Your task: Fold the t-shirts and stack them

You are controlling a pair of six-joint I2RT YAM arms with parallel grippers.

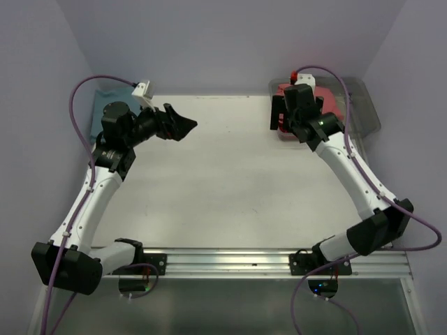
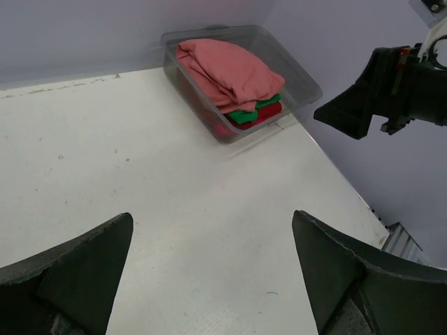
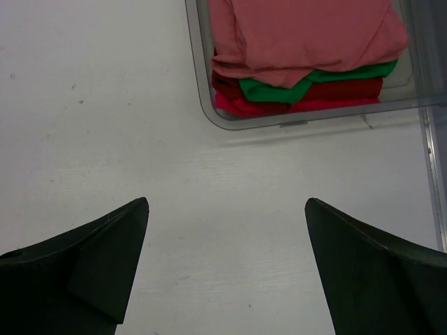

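A clear plastic bin [image 2: 171, 49] at the back right holds folded shirts: a pink one [image 3: 307, 38] on top, with green [image 3: 272, 91] and red [image 3: 335, 91] cloth beneath. In the top view my right gripper [image 1: 286, 112] is over the front left of that bin, open and empty; its wrist view [image 3: 226, 230] shows bare table between the fingers. My left gripper [image 1: 174, 122] is over the left part of the table, open with nothing between its fingers.
The white table [image 1: 230, 181] is clear in the middle. A teal item [image 1: 101, 101], partly hidden by the left arm, is at the back left. Grey walls bound the back and both sides; a metal rail [image 1: 223, 257] runs along the front.
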